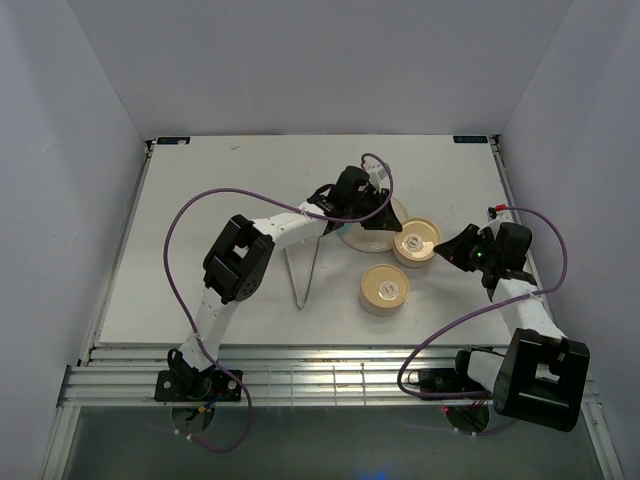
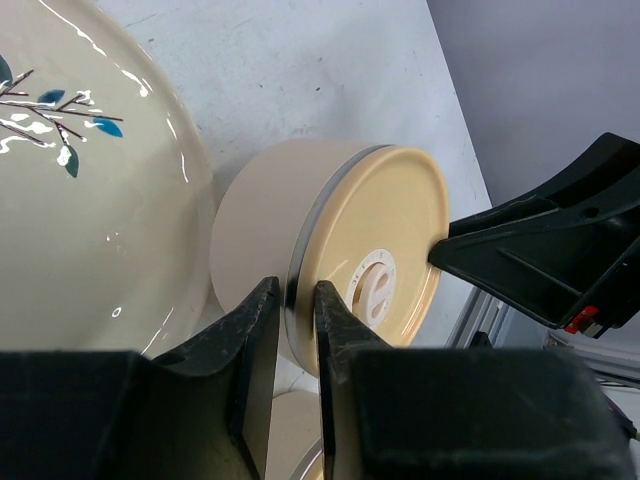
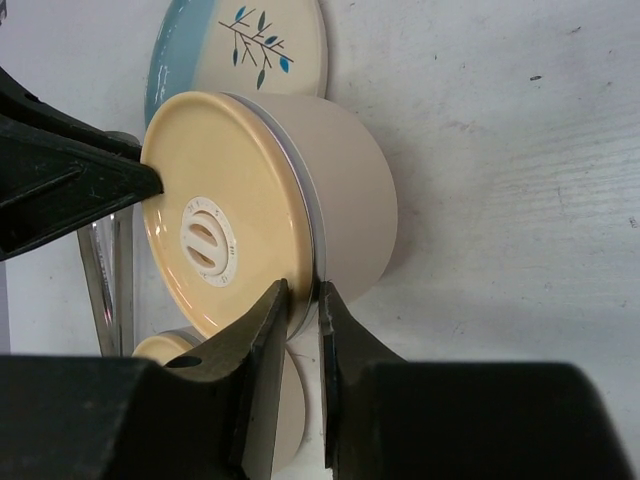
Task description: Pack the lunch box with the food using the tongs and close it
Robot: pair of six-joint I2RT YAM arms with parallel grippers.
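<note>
A round lunch box (image 1: 417,238) with a cream lid stands between my two grippers, next to a plate (image 1: 365,238) with a leaf print. My left gripper (image 1: 393,225) is at the lid's left edge; in the left wrist view its fingertips (image 2: 320,300) touch the rim. My right gripper (image 1: 445,247) is at the opposite edge, its fingertips (image 3: 278,300) on the rim. How far each finger is open is unclear. A second lidded container (image 1: 384,287) stands in front, partly hidden in both wrist views.
Metal tongs or utensils (image 1: 302,285) lie left of the containers. The table's back and left are otherwise clear. Walls stand close on the right, beside my right arm.
</note>
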